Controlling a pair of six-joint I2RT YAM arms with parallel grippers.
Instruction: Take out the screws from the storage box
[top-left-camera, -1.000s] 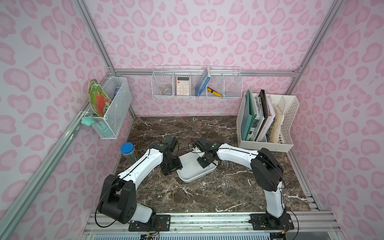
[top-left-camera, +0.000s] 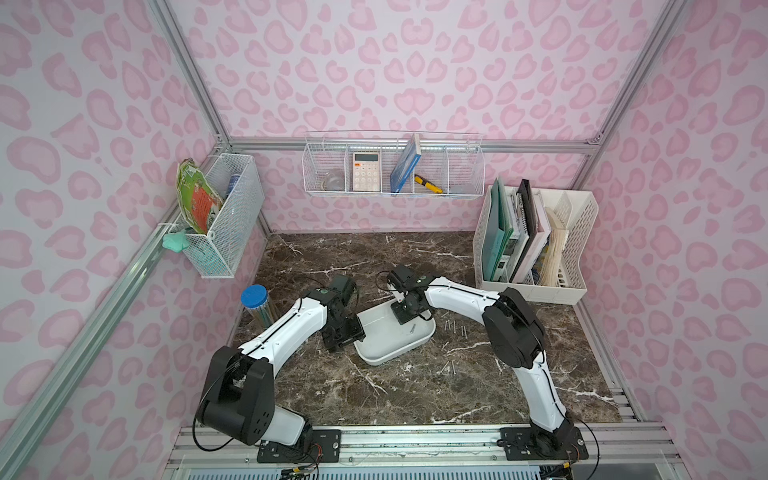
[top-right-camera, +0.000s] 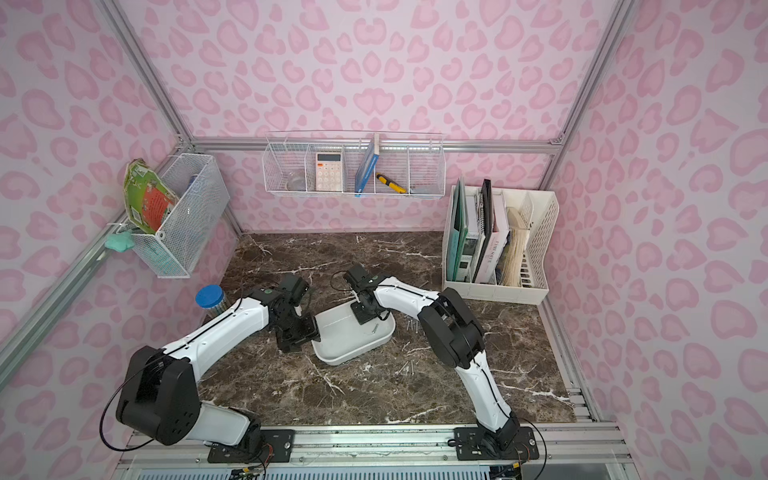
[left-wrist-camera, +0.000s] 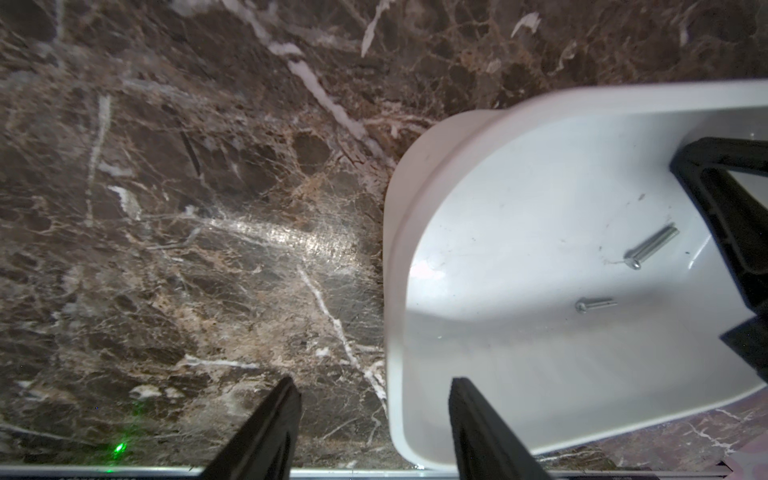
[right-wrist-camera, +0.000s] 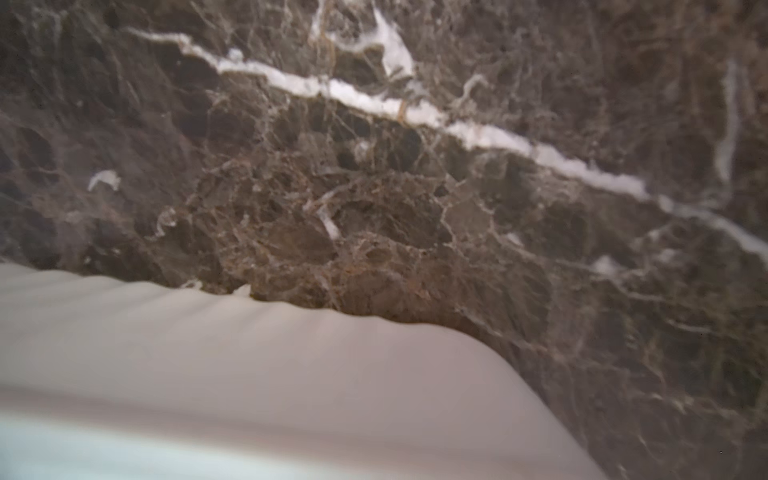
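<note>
The white storage box (top-left-camera: 392, 340) rests on the marble table, tilted diagonally between both arms. Two screws lie on its floor in the left wrist view: a longer one (left-wrist-camera: 652, 245) and a shorter one (left-wrist-camera: 594, 305). My left gripper is open, and the box's left wall runs between its fingers in that view; contact cannot be told. Over the box's far right part is my right gripper (top-left-camera: 400, 312), shut, with nothing seen in it. Its black fingers (left-wrist-camera: 720, 212) enter the left wrist view above the floor, near the screws. The right wrist view hides them.
Several loose screws (top-left-camera: 449, 328) lie on the table right of the box, more (top-left-camera: 448, 368) nearer the front. A blue-lidded jar (top-left-camera: 254, 296) stands at the left. A white file holder (top-left-camera: 536, 294) occupies the back right. The front table is otherwise clear.
My right gripper and forearm have shifted back and slightly left over the box, uncovering its right end and a screw there. The left arm is almost still.
</note>
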